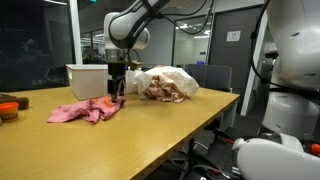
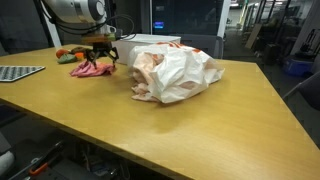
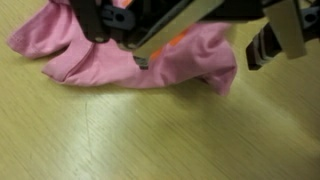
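A crumpled pink cloth (image 1: 80,112) with an orange patch lies on the wooden table, left of centre in exterior view 1. My gripper (image 1: 117,93) is low at the cloth's right end, its fingers pointing down. In the wrist view the gripper stands open, with part of the pink cloth (image 3: 110,65) in the gap between its fingers. The cloth looks loose, and whether the fingers touch it I cannot tell. Exterior view 2 has the cloth (image 2: 92,69) at the far left under the arm.
A large crumpled white bag (image 2: 175,72) sits right of the cloth, with a white box (image 1: 88,80) behind. Orange and dark items (image 1: 10,104) stand at the left edge, and a metal rack (image 2: 18,73) lies nearby. The front of the table is bare.
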